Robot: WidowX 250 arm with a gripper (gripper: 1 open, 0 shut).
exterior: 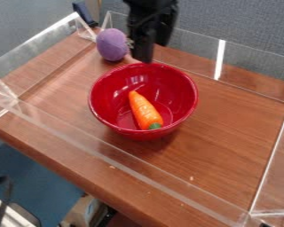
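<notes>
An orange carrot with a green tip (145, 110) lies in a red bowl (181, 105) in the middle of the wooden table. A purple egg-shaped object (111, 44) sits at the back left, outside the bowl. My black gripper (148, 49) hangs at the top of the view above the bowl's back rim, right of the purple object, dark and partly cut off; whether its fingers are open or shut is unclear.
Clear plastic walls (219, 58) edge the tabletop. Bare wood (231, 146) lies to the right and front of the bowl. Cables and a box are on the floor at lower left.
</notes>
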